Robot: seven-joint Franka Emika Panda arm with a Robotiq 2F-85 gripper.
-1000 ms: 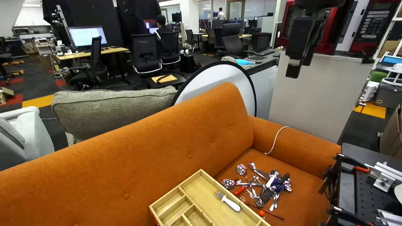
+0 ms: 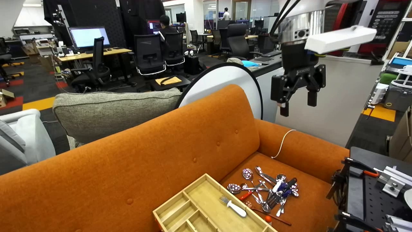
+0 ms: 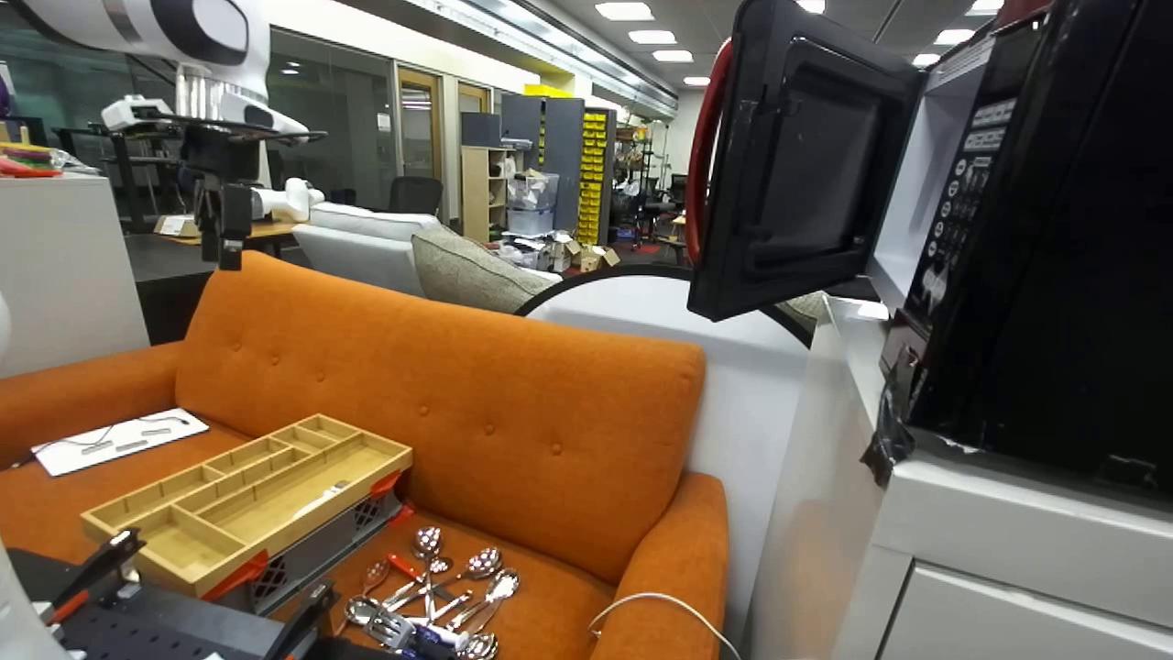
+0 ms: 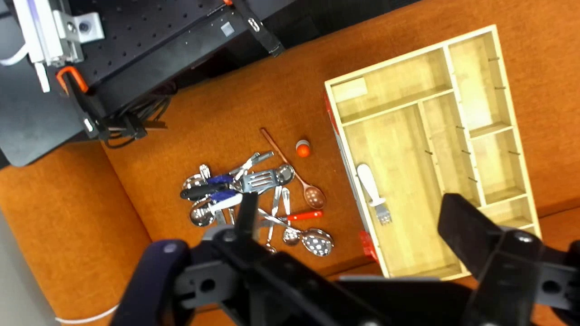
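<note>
High above the orange sofa my gripper point(image 2: 298, 104) stands open, its two fingers well apart and nothing between them. The wrist view looks down past the dark fingers onto a wooden divided tray point(image 4: 356, 126) and a heap of utensils beside it. One white-handled fork point(image 4: 369, 184) lies in the tray's large compartment. The heap on the seat holds metal ladles, a slotted turner point(image 4: 259, 180), a slotted spoon point(image 4: 317, 242), a red-handled utensil point(image 4: 304, 215) and a brown wooden spoon point(image 4: 314, 196). Several pieces overlap, so some are partly hidden.
A small orange-topped object point(image 4: 302, 148) lies between heap and tray. Black clamps point(image 4: 258, 30) stick out from the dark perforated table point(image 4: 147, 38). An open microwave point(image 3: 808, 165) stands on a white cabinet. A white cable point(image 2: 283, 143) drapes over the sofa arm. The air around my gripper is clear.
In exterior view 1 my gripper now appears lower and turned, with both fingers separately visible and more of the arm in view. The tray, fork and utensil heap look unmoved.
</note>
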